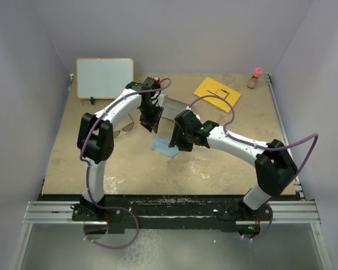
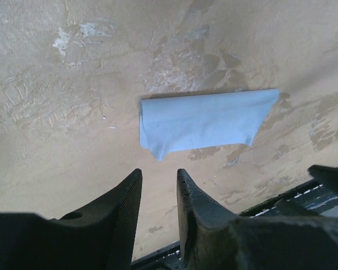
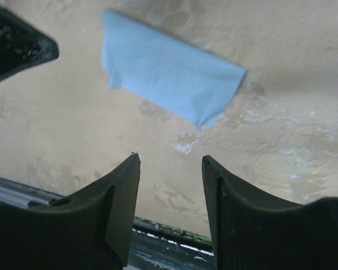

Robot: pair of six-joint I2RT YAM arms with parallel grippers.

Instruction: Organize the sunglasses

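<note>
A pair of sunglasses [image 1: 125, 129] lies on the table left of the left gripper, partly covered by the left arm in the top view. Between the two arms is a folded light-blue cloth [image 1: 161, 146], lying flat on the table. My left gripper hangs above the table with its fingers apart, and the cloth [image 2: 203, 121] lies clear of them. The right gripper is open too, with nothing but bare table between its fingertips; the cloth [image 3: 169, 73] lies beyond them. Neither gripper touches the cloth in the wrist views.
A grey box [image 1: 176, 107] stands behind the grippers, partly hidden. Farther back are a yellow sheet with an arrow [image 1: 228, 95], a white board [image 1: 105, 77] and a pink-capped bottle [image 1: 254, 77]. The front of the table is free.
</note>
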